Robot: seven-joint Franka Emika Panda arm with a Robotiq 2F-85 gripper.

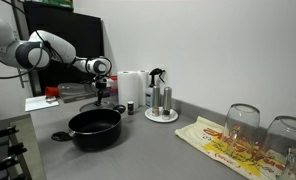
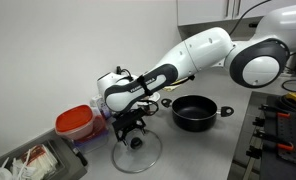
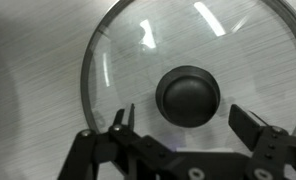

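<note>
A round glass lid [image 3: 128, 70] with a black knob [image 3: 188, 96] lies flat on the table. In the wrist view the knob sits ahead of and between the fingers of my gripper, which is open and holds nothing. From the second exterior view, the gripper [image 2: 128, 130] hangs just over the lid [image 2: 148, 162], close to its knob [image 2: 136, 144]; whether they touch I cannot tell. The empty black pan [image 1: 93, 129] stands a short way from the lid, and only a dark edge of it shows in the wrist view.
A red container [image 2: 75, 122] stands near the lid, by a metal rack [image 2: 23, 165]. Bottles and shakers on a plate [image 1: 161, 115], a paper roll [image 1: 132, 88], a yellow cloth [image 1: 216, 142] and upturned glasses [image 1: 242, 124] line the back. The table's front middle is clear.
</note>
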